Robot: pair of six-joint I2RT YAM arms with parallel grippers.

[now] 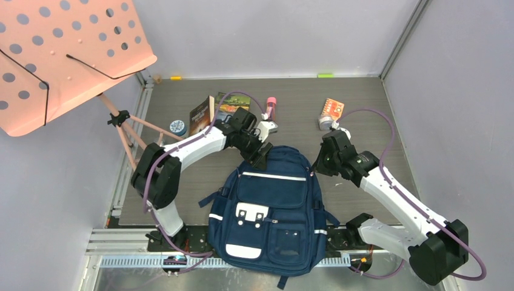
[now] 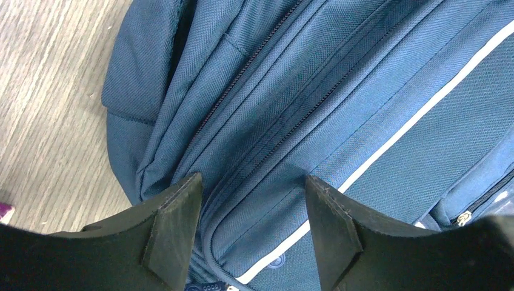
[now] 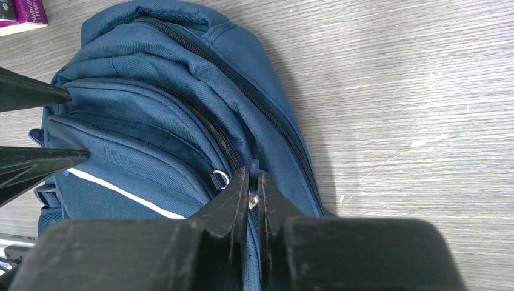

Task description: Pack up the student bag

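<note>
A navy backpack (image 1: 271, 209) lies front side up at the table's front edge, its top toward the back. My left gripper is open over the bag's top left part, its fingers spread above the fabric between a zipper line and the white stripe, holding nothing. At the bag's upper right side, my right gripper is shut on a small blue zipper pull (image 3: 254, 169), beside a zipper track. The left gripper's dark fingers (image 3: 36, 162) also reach in from the left in the right wrist view. The bag's inside is hidden.
Books (image 1: 201, 116) stand behind the left arm. Further back are a pink bottle (image 1: 271, 108), an orange notebook (image 1: 333, 109), a pale jar (image 1: 325, 123) and a round blue tin (image 1: 177, 127). A pink stand (image 1: 73, 54) rises at left. Table right of the bag is mostly clear.
</note>
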